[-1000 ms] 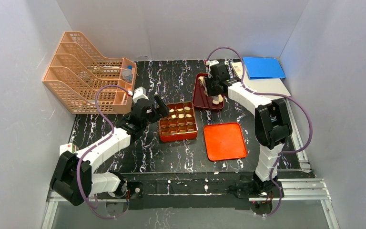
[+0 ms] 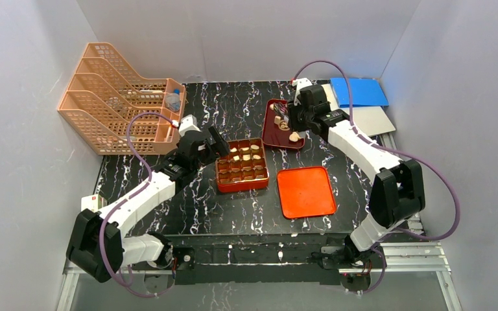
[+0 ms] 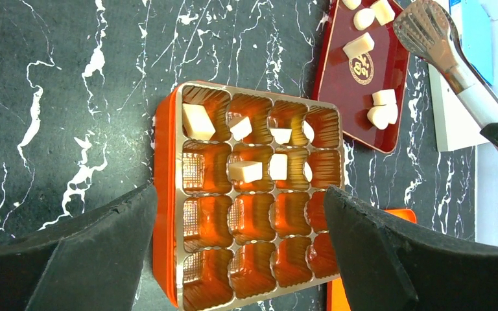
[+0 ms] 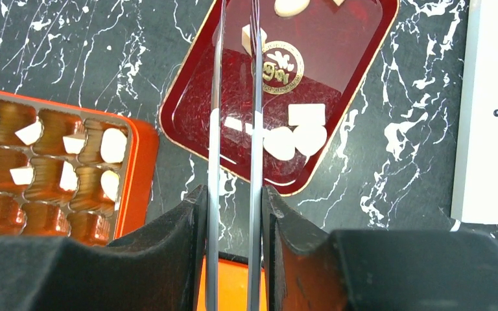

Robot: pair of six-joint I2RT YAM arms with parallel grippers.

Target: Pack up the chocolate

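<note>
My right gripper is shut on metal tongs [image 3: 470,91], with their two arms between its fingers. The slotted tong heads hang over the dark red tray [image 3: 327,71]; I cannot tell whether a piece is between them. In that tray lie several white chocolates [image 4: 307,115], round and blocky, around a gold emblem. My left gripper stands open above the orange-red box [image 2: 241,184], nothing between its fingers. The box has a gold divided insert [image 3: 230,246]. White pieces [image 3: 245,171] sit in its two far rows; the two near rows look empty.
An empty orange tray [image 2: 306,192] lies right of the box, towards the front. A peach-coloured rack [image 2: 113,97] stands at the back left. White and blue boards [image 2: 363,92] lie at the back right. Dark marbled tabletop is clear front left.
My right arm has moved up, towards the front and slightly to the right, carrying the tongs with it. The left arm has barely shifted, and the box stays where it was.
</note>
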